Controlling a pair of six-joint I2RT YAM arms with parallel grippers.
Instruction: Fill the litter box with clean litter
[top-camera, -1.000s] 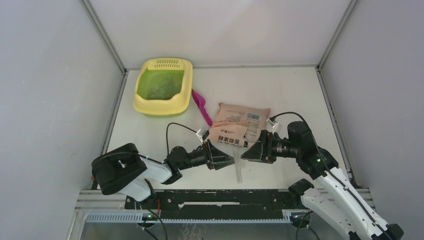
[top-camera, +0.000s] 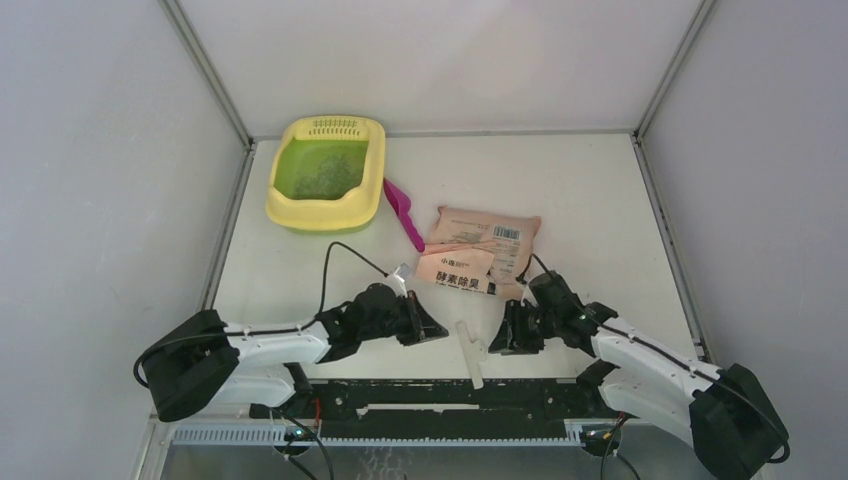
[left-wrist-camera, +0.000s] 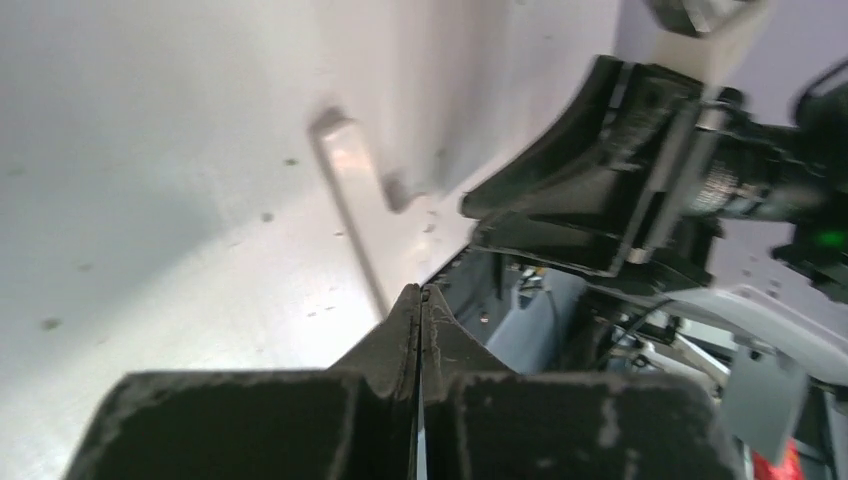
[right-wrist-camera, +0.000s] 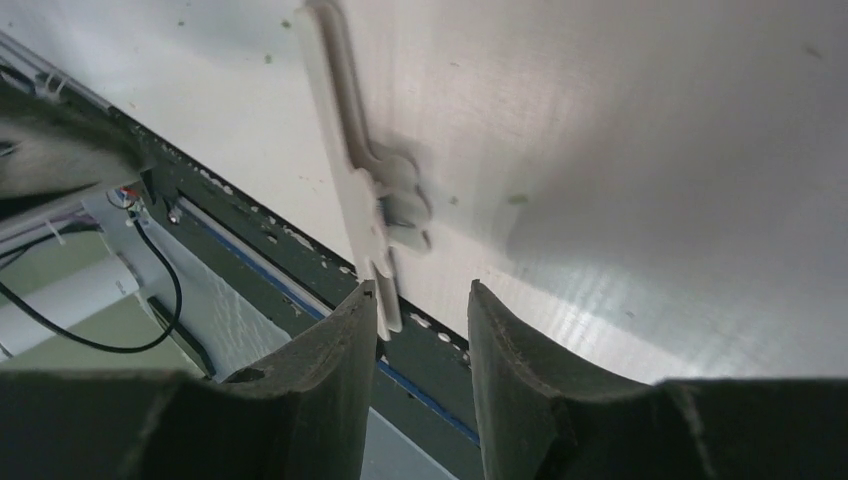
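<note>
A pale, flat clip (top-camera: 470, 357) lies on the table at the front middle, its lower end over the dark front edge. In the left wrist view the clip (left-wrist-camera: 358, 180) is beyond my left gripper, whose fingers are pressed together, empty. Seen from above, the left gripper (top-camera: 443, 330) points right, left of the clip. My right gripper is open, its gap empty, with the clip (right-wrist-camera: 340, 150) ahead of it. The pink litter bag (top-camera: 470, 225) lies behind, its top folded over. At the back left stands the yellow litter box (top-camera: 330, 213), a greyish patch inside.
A purple scoop (top-camera: 402, 212) leans between the litter box and the bag. Bare table (top-camera: 590, 210) lies to the right of the bag. Grey walls close in the left, right and back.
The clip was held upright in my right gripper; now it lies on the table. The left gripper has moved slightly left and shut. Its fingers missed the clip and closed on nothing. The right gripper has come down nearer the clip.
</note>
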